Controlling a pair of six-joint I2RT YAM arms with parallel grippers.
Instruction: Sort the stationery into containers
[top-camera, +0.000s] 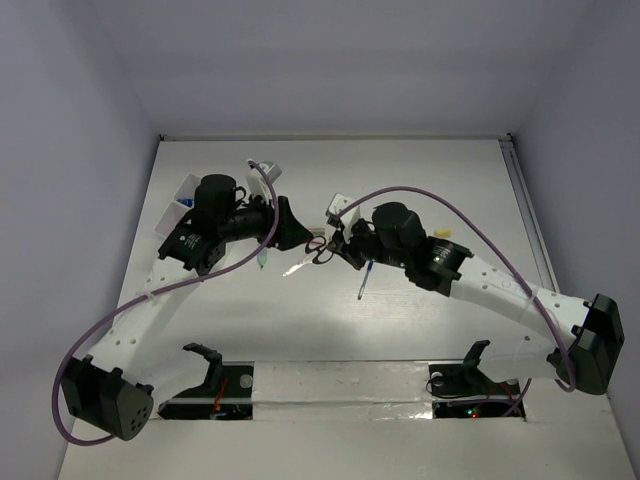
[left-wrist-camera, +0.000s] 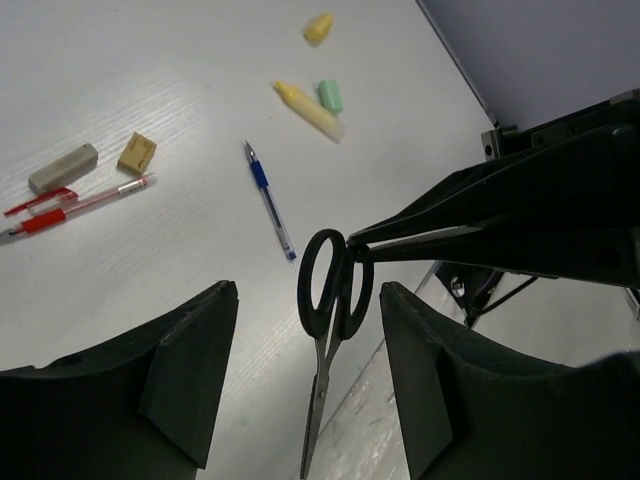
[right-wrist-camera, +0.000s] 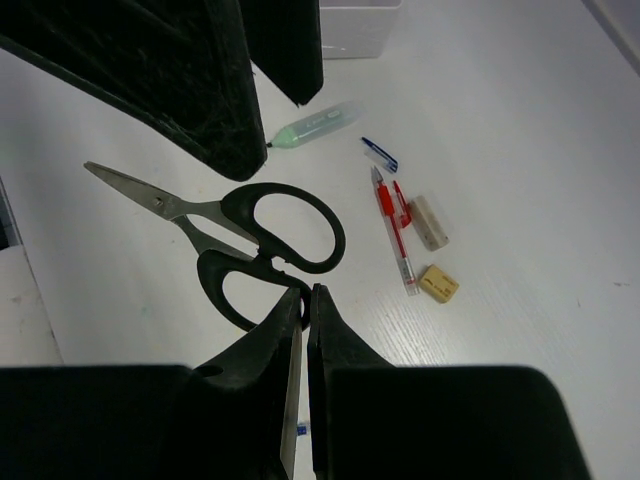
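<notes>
Black-handled scissors (right-wrist-camera: 240, 215) hang in the air, one handle loop pinched by my right gripper, which is shut on it. In the left wrist view the scissors (left-wrist-camera: 318, 330) show blades down, lying between the parted fingers of my left gripper; neither finger visibly touches them. On the table lie a blue pen (left-wrist-camera: 268, 200), a red pen (left-wrist-camera: 85, 207), a grey eraser (left-wrist-camera: 63, 168), a tan block (left-wrist-camera: 137, 153), a yellow marker (left-wrist-camera: 310, 110) and a green marker (right-wrist-camera: 318, 124). A white container (top-camera: 172, 221) stands at the left, partly behind the left arm.
A small blue item (right-wrist-camera: 379, 154), a light green block (left-wrist-camera: 330, 95) and a yellow piece (left-wrist-camera: 319, 27) also lie on the table. Both arms meet close together over the table's middle. The back and front of the tabletop (top-camera: 300, 335) are clear.
</notes>
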